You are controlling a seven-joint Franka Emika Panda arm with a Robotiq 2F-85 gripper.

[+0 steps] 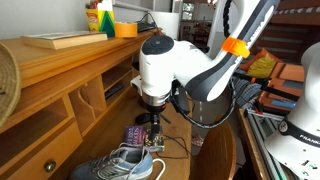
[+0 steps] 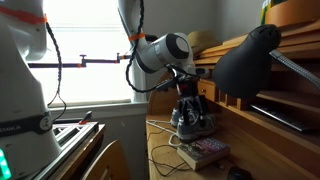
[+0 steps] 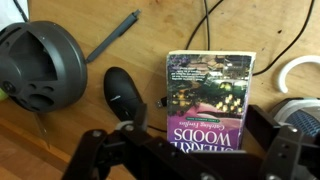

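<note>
A paperback book [image 3: 208, 85] with a colourful cover lies flat on the wooden desk, directly below my gripper in the wrist view. Its lower end is partly hidden by the gripper body. The fingers stand open, one finger toward each side of the book, with nothing held. In the first exterior view, the gripper [image 1: 155, 127] hangs above the desk by the book [image 1: 133, 136]. From the other side, the gripper [image 2: 190, 117] shows over the far part of the book [image 2: 203, 150]; contact cannot be made out.
Left of the book lie a black mouse [image 3: 122, 93] and a dark pen [image 3: 113, 36], near a round dark lamp head [image 3: 48, 65]. A grey shoe [image 1: 115, 163] sits close on the other side. Thin cables cross the desk, and a wooden chair back [image 1: 218, 152] rises nearby.
</note>
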